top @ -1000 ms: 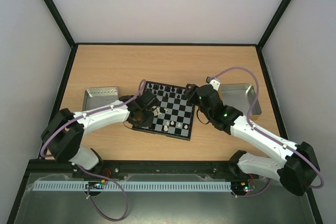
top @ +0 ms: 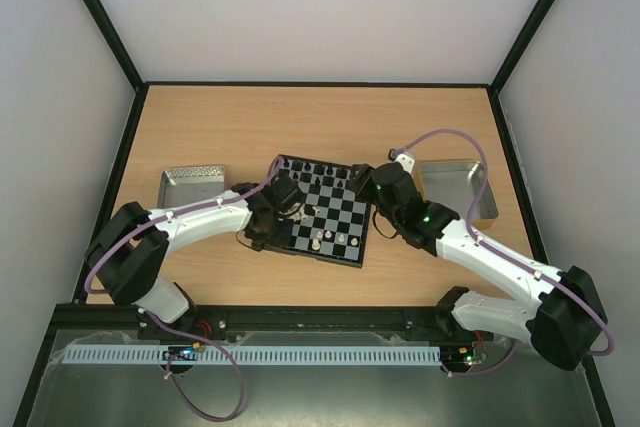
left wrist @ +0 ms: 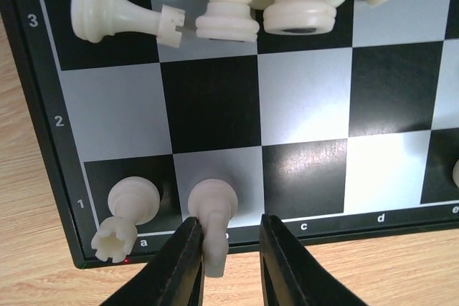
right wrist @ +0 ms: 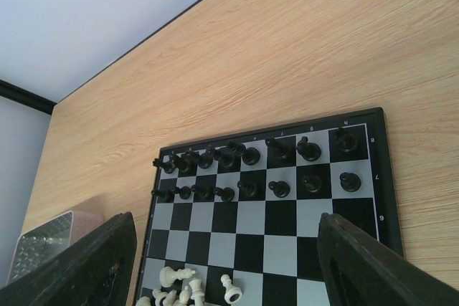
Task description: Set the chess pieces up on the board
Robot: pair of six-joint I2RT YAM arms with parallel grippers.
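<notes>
On the chessboard (top: 340, 227), black pieces (right wrist: 310, 150) stand in two rows along the far side. In the left wrist view, a white rook (left wrist: 129, 198) stands on a1 and a white piece (left wrist: 214, 198) on b1. My left gripper is open over that b1 piece, its fingers apart near the piece's top; contact is unclear. Several white pieces (left wrist: 300, 5) lie or stand crowded around the third rank, one rook on its side. My right gripper is open above the board's right part, nothing between its fingers.
A metal tray (top: 190, 187) sits left of the board and another (top: 450, 187) to the right, beside the right arm. Bare wooden table surrounds them, with most free room behind the board.
The left arm has shifted slightly toward the front edge of the board. The right arm has shifted slightly left, and the visible pieces look unchanged.
</notes>
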